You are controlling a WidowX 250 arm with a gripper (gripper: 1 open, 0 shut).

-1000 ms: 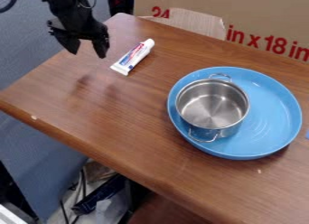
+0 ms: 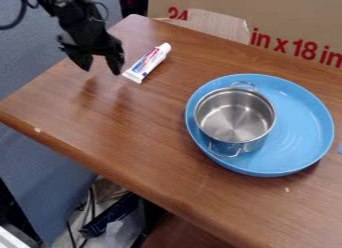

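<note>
My black gripper [image 2: 99, 62] hangs over the far left part of the wooden table, its two fingers spread apart with nothing seen between them. Just to its right a white, red and blue toothpaste tube [image 2: 147, 63] lies diagonally on the table. On the right, a steel pot [image 2: 235, 125] with two handles stands inside a blue plate [image 2: 301, 142].
A cardboard box [image 2: 294, 22] stands behind the table [image 2: 147, 152], whose middle and front left are bare. Past the left edge are a grey-blue surface and clutter with cables below.
The gripper has moved slightly, a little lower and to the right toward the tube. The tube, plate and pot are unchanged.
</note>
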